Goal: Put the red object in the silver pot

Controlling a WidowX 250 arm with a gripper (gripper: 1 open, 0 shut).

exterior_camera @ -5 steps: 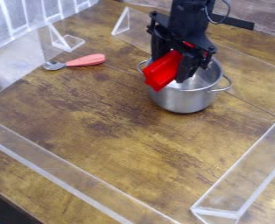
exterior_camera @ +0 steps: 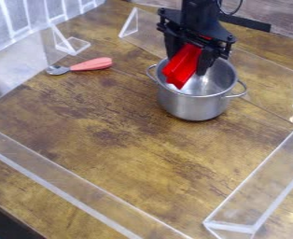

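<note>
The silver pot point(exterior_camera: 193, 105) stands upright toward the back right of the wooden table, a looped handle on each side. Over its mouth hangs the red object point(exterior_camera: 182, 66), tilted, its lower end at or just inside the rim on the left. My black gripper point(exterior_camera: 189, 53) reaches down from above and is shut on the upper part of this red object. Its fingertips are dark and partly merge with the pot's shadowed far rim. How deep the red object reaches into the pot is hard to tell.
A utensil with a pinkish-red handle point(exterior_camera: 91, 64) lies on the table at the back left. Clear plastic walls border the table point(exterior_camera: 99, 140), whose middle and front are bare.
The gripper has shifted slightly right and back with the red object, which now sits further over the pot's opening. The pot and the utensil have not moved.
</note>
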